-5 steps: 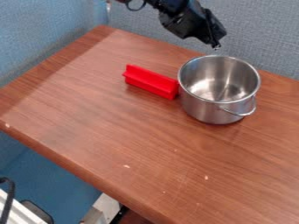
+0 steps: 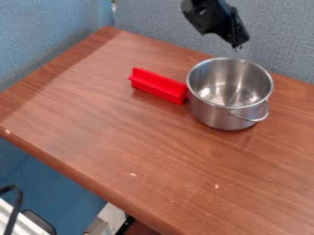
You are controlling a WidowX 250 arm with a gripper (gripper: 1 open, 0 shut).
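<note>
A steel pot [image 2: 229,107] with a wire handle stands upright on the right part of the wooden table. Just left of it lies a red elongated object [image 2: 157,84]. My black gripper [image 2: 236,41] hangs in the air above the back of the pot, at the top of the view. Its fingers are too small and dark to tell whether they are open or shut.
The front and left of the table are clear. Padded blue-grey walls border the table at the back and left. A cable and some grey hardware sit off the table at the bottom left.
My gripper has moved to the right and somewhat upward, with less of the arm showing. The pot and the red object have not moved.
</note>
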